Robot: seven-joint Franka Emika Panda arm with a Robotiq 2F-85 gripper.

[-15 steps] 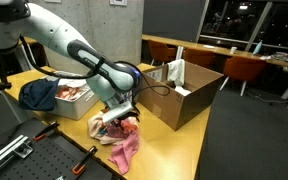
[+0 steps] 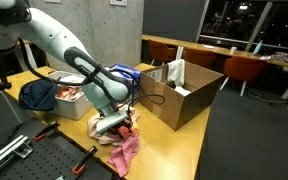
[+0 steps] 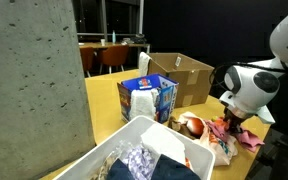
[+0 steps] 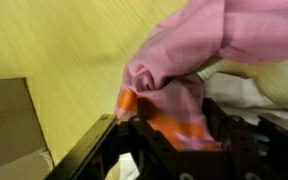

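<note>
A pink cloth (image 2: 126,153) with an orange patch lies crumpled on the yellow table. Seen from the wrist, the pink cloth (image 4: 169,75) runs down between the fingers of my gripper, its orange part bunched there. The fingers stand apart on either side of this fabric; whether they grip it is unclear. In exterior view 1 the gripper (image 2: 123,126) is low over the cloths, its tips partly hidden. A pale cloth (image 2: 101,126) lies beside the pink one, under the arm.
An open cardboard box (image 2: 189,104) stands behind, with white cloth over its rim. A white bin (image 3: 96,149) full of clothes and a blue-sided box (image 3: 152,95) stand to one side. The table's right part (image 2: 179,145) is bare.
The arm has come down a little, bringing the gripper lower onto the cloths. The pink cloth's loose end stays about where it was.
</note>
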